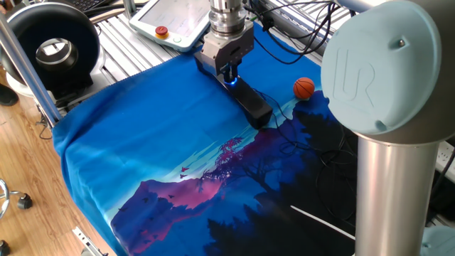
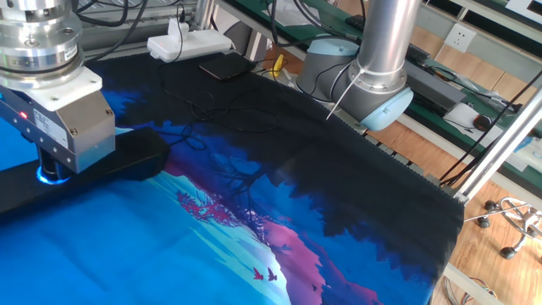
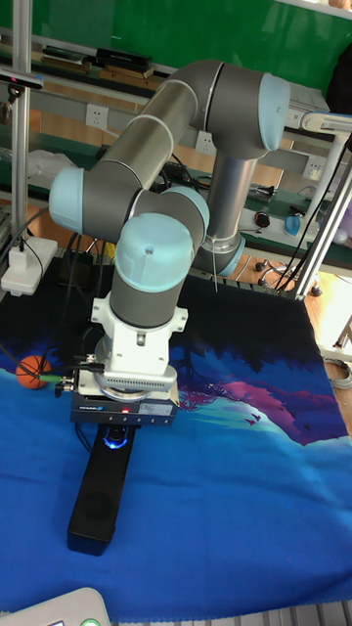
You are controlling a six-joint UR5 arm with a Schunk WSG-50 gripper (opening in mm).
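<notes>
A long black bar-shaped device (image 1: 253, 104), which looks like a speaker, lies on the blue printed cloth. A glowing blue ring (image 2: 52, 177) marks a knob on its top. My gripper (image 1: 231, 80) points down at this knob, with its fingertips at or around the lit ring. In exterior view 2 the dark fingers (image 2: 51, 159) reach the ring, but their spacing is hidden. Exterior view 3 shows the bar (image 3: 96, 501) extending towards the near edge from under the gripper (image 3: 114, 436). Whether the fingers are closed on the knob does not show.
An orange toy basketball (image 1: 303, 88) sits near the bar's end. Thin black cables (image 2: 212, 119) trail over the cloth's dark part. A teach pendant (image 1: 170, 25) with a red button lies at the table's edge. The cloth (image 1: 142, 128) is bare across its wide middle.
</notes>
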